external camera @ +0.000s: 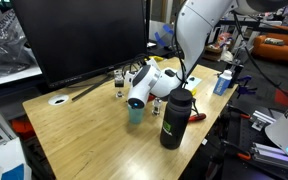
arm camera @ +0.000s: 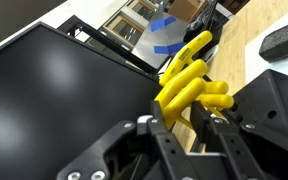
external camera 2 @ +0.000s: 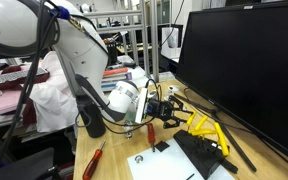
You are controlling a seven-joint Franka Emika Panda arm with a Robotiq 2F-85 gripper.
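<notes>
In the wrist view, my gripper is shut on a bright yellow piece [arm camera: 184,95], part of which sits down between the dark fingers. The second exterior view has the gripper [external camera 2: 180,112] close to the tabletop, touching or very near the yellow frame [external camera 2: 206,128]. A black block [external camera 2: 199,153] stands right beside that frame. Whether the yellow piece is one part with the frame, I cannot tell. In the first exterior view, the arm hides most of the fingers.
A black cylinder [external camera: 177,118] stands near the front of the table, and a teal cup [external camera: 136,114] beside the arm. The large black monitor [external camera 2: 246,75] bounds the back. A red screwdriver [external camera 2: 92,163] lies near the table edge. Bare wood [external camera: 74,135] spans the table's left side.
</notes>
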